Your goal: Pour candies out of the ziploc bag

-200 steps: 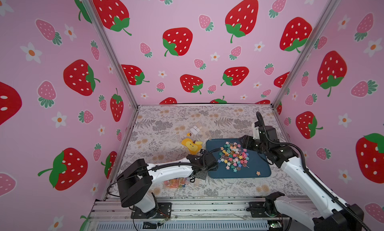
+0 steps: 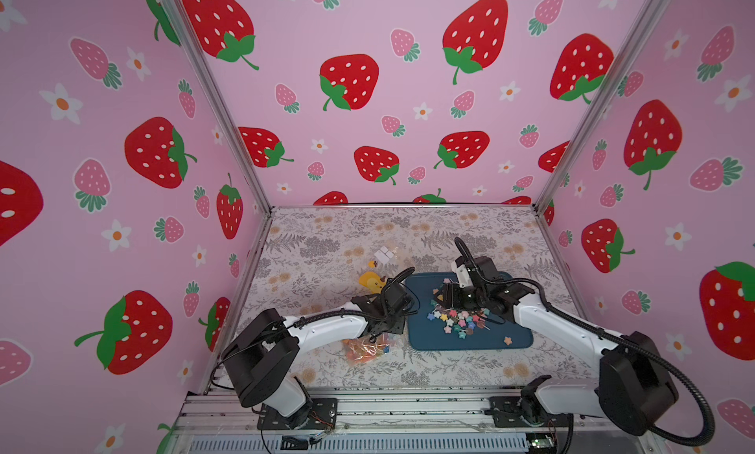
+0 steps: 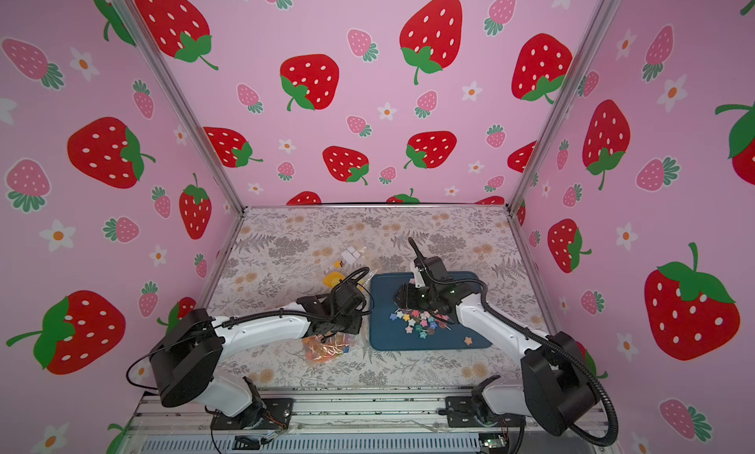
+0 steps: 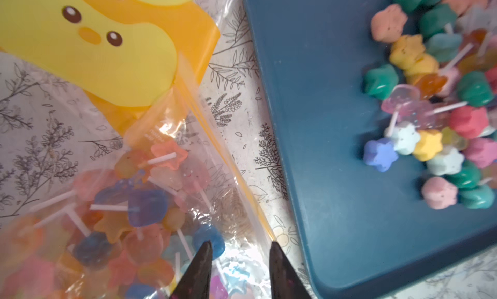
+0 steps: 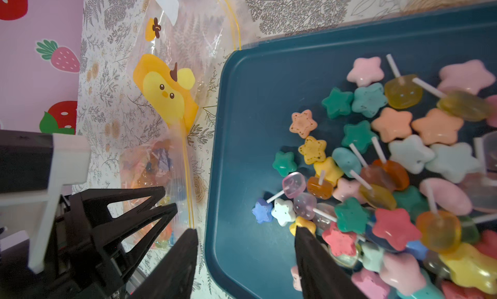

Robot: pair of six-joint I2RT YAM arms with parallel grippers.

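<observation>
The clear ziploc bag with a yellow chick print lies on the table left of the blue tray [image 4: 290, 195]. Candies and lollipops show through the bag [image 4: 139, 221] at its near end; its far end is flat and clear. My left gripper points down over the bag's tray-side edge, fingers apart; whether they touch the plastic cannot be told. In the right wrist view its two fingers [image 5: 129, 195] stand a narrow gap apart over the bag [image 5: 227, 19]. My right gripper is open and empty above the tray's left part. Loose candies [image 5: 352, 216] lie piled in the tray.
A single candy [image 2: 508, 340] sits apart near the tray's front right corner. The patterned table [image 2: 330, 241] is clear behind the bag and tray. Both arms are close together over the work area.
My right gripper has moved left across the tray toward the bag. My left gripper has shifted left and slightly back. The candy-filled end of the bag now lies farther right than a second ago.
</observation>
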